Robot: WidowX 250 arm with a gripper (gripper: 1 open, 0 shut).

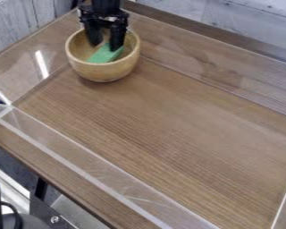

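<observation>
A wooden bowl (pixel 121 70) sits at the top left of the table with a green object (pixel 105 55) inside it. My dark gripper (pixel 105 38) reaches down from the top edge into the bowl, above the green object. Its fingers are small and dark in this view; they look apart, with nothing clearly held between them.
The bare wooden table (pixel 170 143) is clear to the right and front. A wall or ridged edge lies at the far left, and dark objects (pixel 8 215) are at the bottom left corner.
</observation>
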